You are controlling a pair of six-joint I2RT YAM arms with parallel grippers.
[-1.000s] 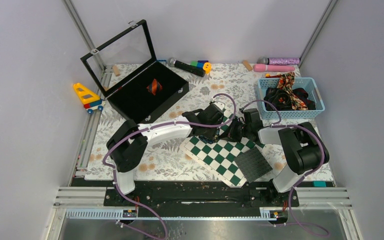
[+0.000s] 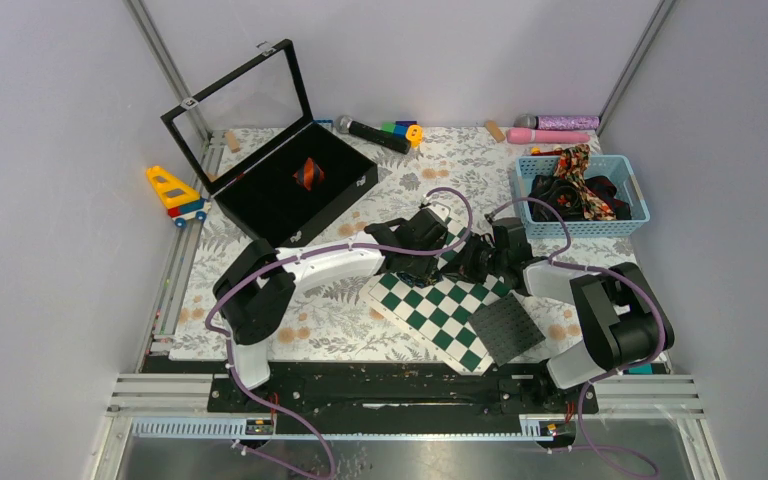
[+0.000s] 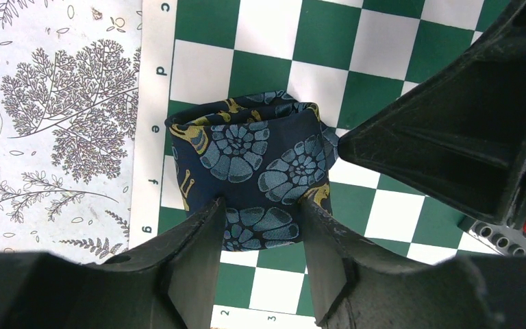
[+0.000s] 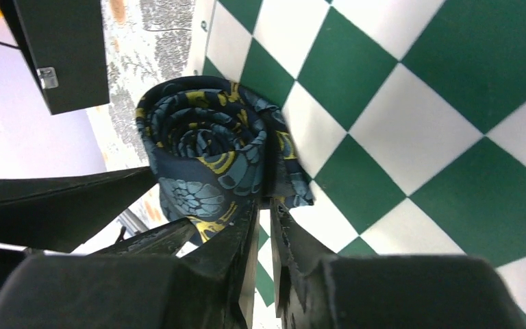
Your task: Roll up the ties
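A dark navy tie [image 3: 250, 161] with blue flowers and yellow patches is wound into a coil on the green-and-white checkered board [image 3: 390, 34]. Its spiral end shows in the right wrist view, where a flap of the tie [image 4: 291, 181] lies loose along the board side. My left gripper is part open, its fingertips apart against the near part of the roll. Beside the flap, the right gripper has a narrow gap between its tips, with no cloth visibly clamped there. From above, both arms largely cover the roll.
An open black box [image 2: 240, 215] at the left holds one rolled orange-and-dark tie [image 2: 309, 174]. More cloth lies in the blue basket [image 2: 600, 228] at the right. A dark grey square pad [image 2: 506, 328] overlaps the board's near right side. A microphone [image 2: 375, 135] lies at the back.
The right arm and its gripper have shifted slightly to the right, a little away from the roll. My left arm looks unmoved.
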